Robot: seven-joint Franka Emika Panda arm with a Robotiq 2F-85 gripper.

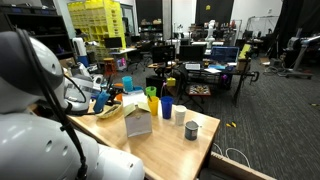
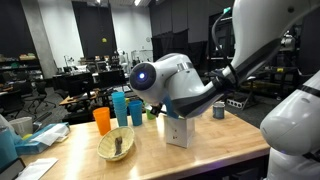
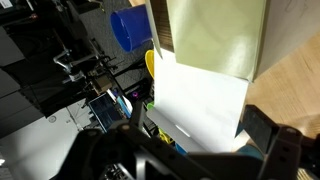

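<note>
In the wrist view my gripper is open, its two dark fingers spread wide apart. Beyond them, in line with the gap, is a white box (image 3: 200,92) with pale flaps or sides; nothing appears to be clasped. Exterior view 1 has the same box (image 1: 138,121) standing on the wooden table with a peaked top. From the other side, the box (image 2: 180,131) stands below and to the right of the arm's end, partly covered by the arm. The exact distance from fingers to box cannot be told.
A wicker basket (image 2: 108,148) lies left of the box. Close by are an orange cup (image 2: 102,121) and blue cups (image 2: 120,106). A yellow cup (image 1: 153,104), a dark blue cup (image 1: 167,104), a white cup (image 1: 179,116) and a grey mug (image 1: 191,130) stand near the box. The table's front right is clear.
</note>
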